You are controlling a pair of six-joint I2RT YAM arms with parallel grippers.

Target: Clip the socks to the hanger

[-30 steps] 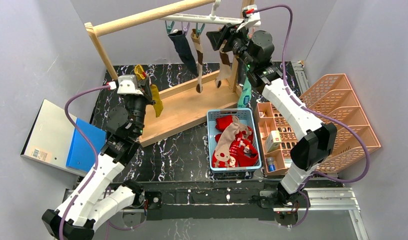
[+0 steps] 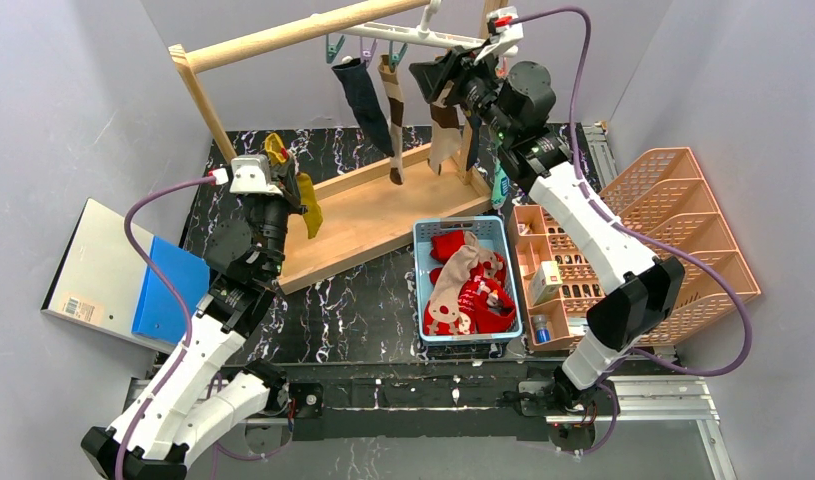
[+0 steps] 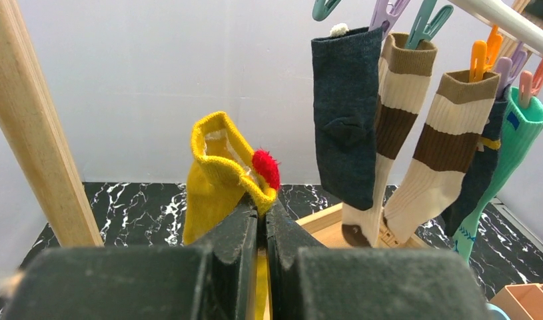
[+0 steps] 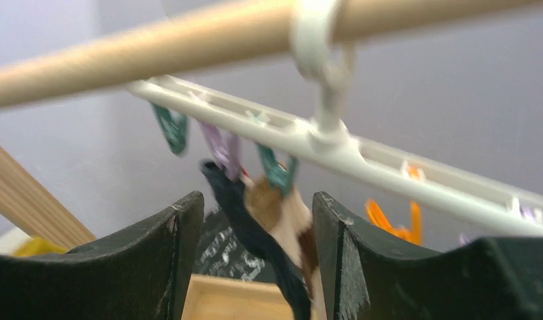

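Observation:
My left gripper is shut on a yellow sock (image 3: 212,187) with a red pompom, held upright left of the hanging socks. A white hanger (image 4: 242,127) under a wooden bar carries coloured pegs; from these hang a dark sock (image 3: 345,113), striped socks (image 3: 442,160) and a green sock (image 3: 522,133). My right gripper stands open at the hanger, its fingertips below the rail, with blurred socks behind them. More red and beige socks (image 2: 463,290) lie in a blue basket.
The wooden rack (image 2: 283,35) has a tray base (image 2: 363,230). An orange organiser (image 2: 673,240) is at the right, a blue folder (image 2: 173,285) at the left. Bare black marble (image 2: 353,330) lies left of the basket.
My right arm has shifted slightly about the hanger and now sits a little higher in the top view; the hanging socks sway. The left arm is almost unchanged.

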